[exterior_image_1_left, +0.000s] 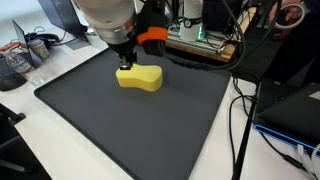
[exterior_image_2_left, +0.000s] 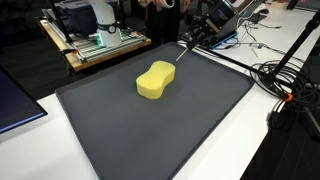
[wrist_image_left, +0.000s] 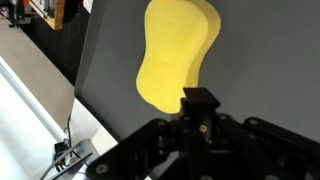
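Note:
A yellow sponge (exterior_image_1_left: 140, 77), narrowed at its middle, lies flat on the dark grey mat (exterior_image_1_left: 100, 115). My gripper (exterior_image_1_left: 125, 64) is above the sponge's left end in the first exterior view. Its fingers look closed in the wrist view, where the dark fingertips (wrist_image_left: 200, 98) overlap the sponge's lower edge in the picture. A thin pale stick (exterior_image_2_left: 183, 53) slants down from the gripper (exterior_image_2_left: 189, 45) towards the mat in the second exterior view, seemingly pinched between the fingers. Whether its tip touches anything cannot be told. The sponge (exterior_image_2_left: 156, 80) itself is not gripped.
Much of the mat in front of the sponge is bare. Black cables (exterior_image_2_left: 280, 75) run along one edge of the mat. The white base of a robot arm stands on a metal frame behind the mat.

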